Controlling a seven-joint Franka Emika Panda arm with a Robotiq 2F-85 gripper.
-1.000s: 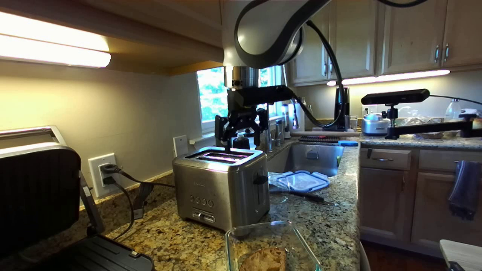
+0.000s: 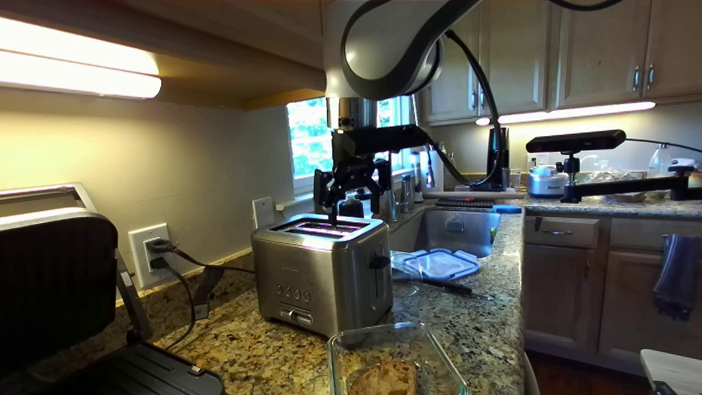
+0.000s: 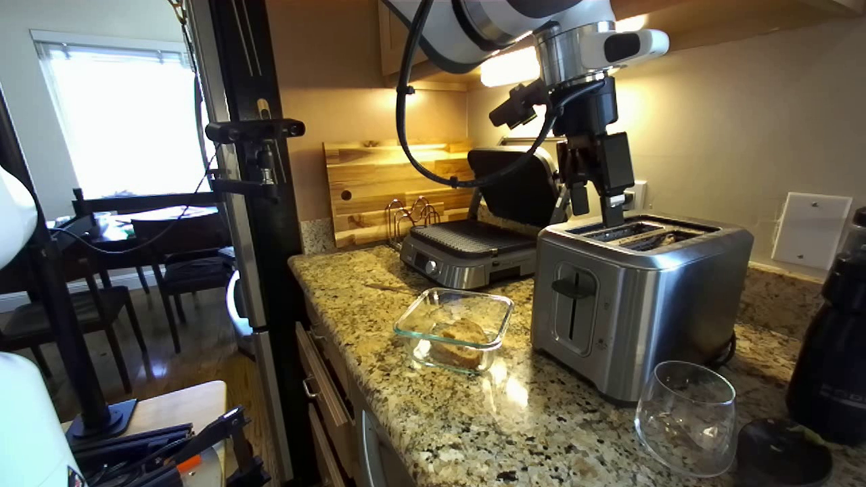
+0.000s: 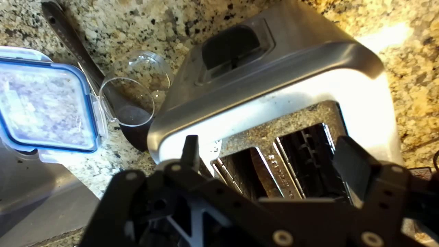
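A steel two-slot toaster stands on the counter. My gripper is open above its top, the fingers spread to either side of the slots and nothing held between them. In the wrist view, the left slot shows a brown edge that looks like a bread slice sitting low inside; the right slot looks dark and empty. The toaster's lever is near the top of its track. In front of the toaster, a clear glass container has a piece of bread in it.
An open contact grill stands beyond the glass container. By the toaster's other end are a drinking glass, a blue-rimmed lid and a dark utensil, with the sink past them. Cabinets hang overhead.
The gripper's fingers have shifted very slightly over the toaster. Nothing else has visibly moved.
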